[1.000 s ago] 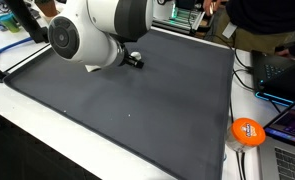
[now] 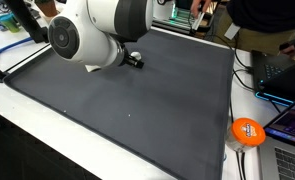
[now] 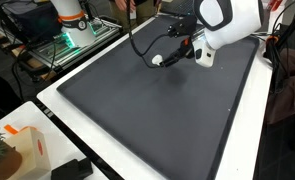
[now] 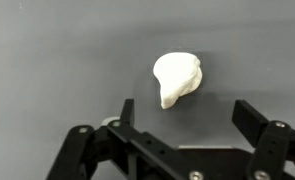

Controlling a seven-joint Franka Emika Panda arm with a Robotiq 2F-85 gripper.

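Note:
A small white lump (image 4: 177, 72), rounded with a narrow tip, lies on the dark grey mat (image 4: 57, 60) in the wrist view. My gripper is open, its two black fingers wide apart with nothing between them; the lump appears just beyond the gap between the fingertips. From outside, the white lump (image 2: 136, 55) shows beside the gripper (image 2: 133, 62) near the far part of the mat. The other exterior view has the white lump (image 3: 157, 60) close to the gripper (image 3: 167, 60). Pale edges below the fingers are mostly hidden.
Much of the mat (image 3: 137, 110) is bare. An orange-lidded container (image 2: 248, 131) stands past its right edge, near laptops (image 2: 282, 160). Cables run along the border. Another robot arm (image 3: 77, 25) stands beyond the mat.

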